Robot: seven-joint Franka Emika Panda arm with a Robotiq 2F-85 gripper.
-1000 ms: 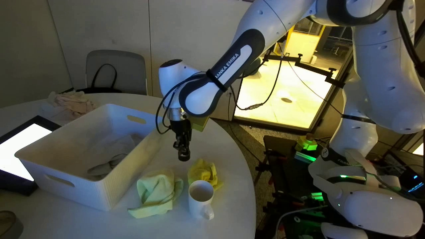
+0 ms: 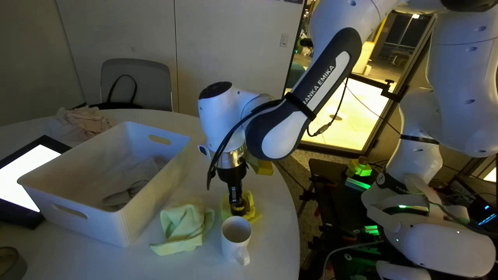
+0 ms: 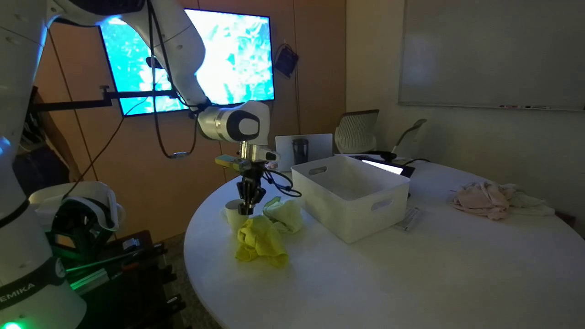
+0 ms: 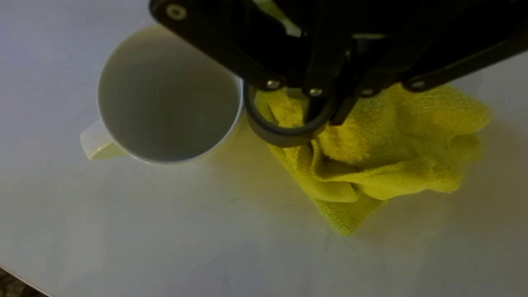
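My gripper points down over the yellow cloth (image 4: 396, 153), shut on a dark grey ring (image 4: 284, 138). Yellow fabric shows through the ring's hollow middle. Beside it, the white mug (image 4: 168, 99) stands upright with its mouth up; in the wrist view the ring's edge meets or overlaps the mug's rim, and I cannot tell whether they touch. From exterior view 1, the gripper (image 2: 237, 205) is just behind the mug (image 2: 236, 240). A pale green cloth (image 2: 184, 228) lies crumpled to the mug's left.
A white basket (image 2: 126, 224) with grey cloth inside stands left of the pale green cloth. Beyond it are a lit screen (image 2: 21, 172) and a pinkish cloth heap (image 2: 86, 119). The table's right edge lies close to the mug. Bare tabletop (image 3: 384, 274) spreads on the basket's other side.
The arm has moved right and down in exterior view 1, from beside the basket to over the yellow cloth. The ring stayed in its fingers. The mug has shifted slightly toward the camera.
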